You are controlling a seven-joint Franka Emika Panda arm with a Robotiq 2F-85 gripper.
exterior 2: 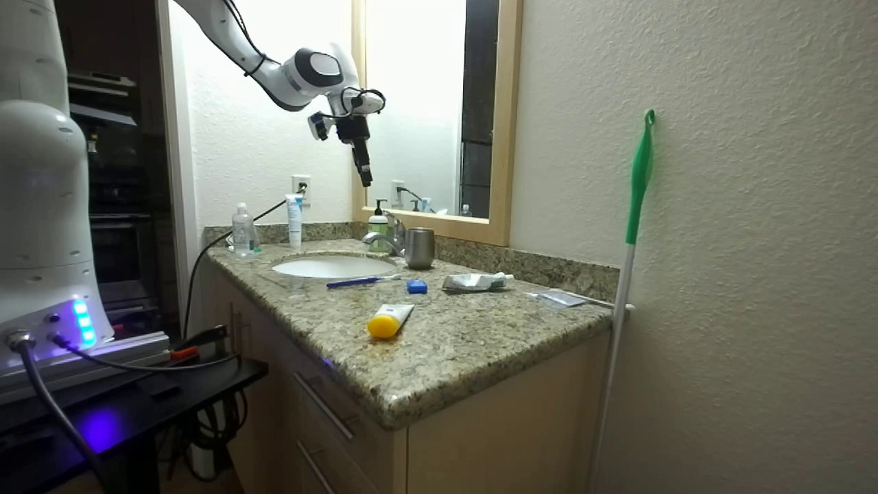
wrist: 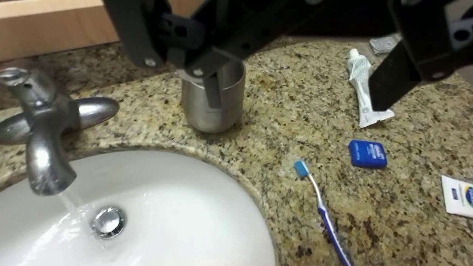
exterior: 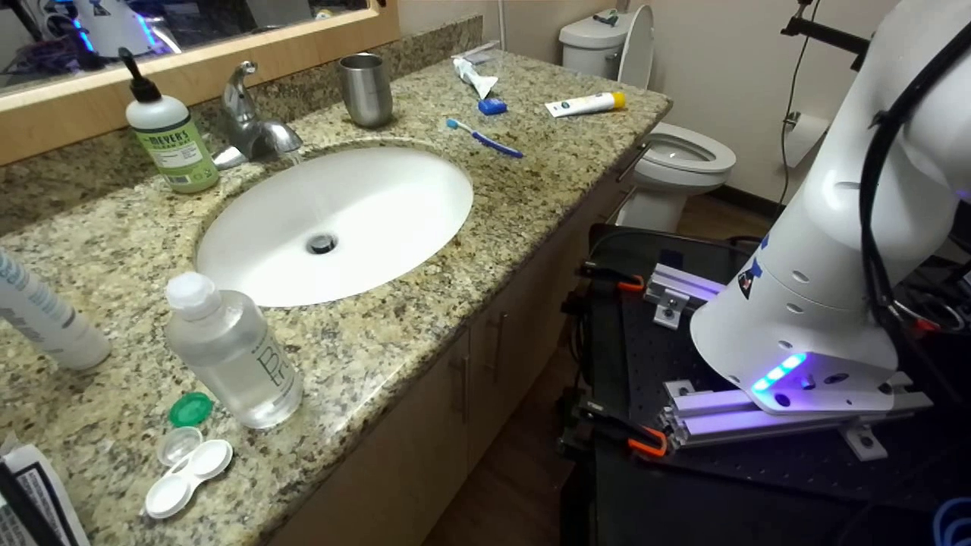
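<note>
My gripper stands open at the top of the wrist view, one finger [wrist: 213, 91] in front of the steel cup and the other finger [wrist: 394, 77] overlapping the crumpled toothpaste tube [wrist: 360, 73]. Nothing lies between them. In exterior view 2 the gripper [exterior 2: 366, 182] hangs well above the counter, pointing down. The steel cup [exterior: 366, 91] stands upright behind the sink, right of the faucet [exterior: 259, 132]. Thin water runs from the spout into the white sink [exterior: 400, 214]. A toothbrush [wrist: 326, 217] lies on the counter beside a blue floss box [wrist: 368, 153].
A green soap bottle [exterior: 173, 141] stands left of the faucet. At the near end are a clear bottle [exterior: 238, 359], a white tube [exterior: 50, 318] and a lens case [exterior: 188, 478]. A yellow-capped tube [exterior 2: 391, 321] lies near the front edge. The mirror frame [exterior 2: 502, 123] rises behind the counter.
</note>
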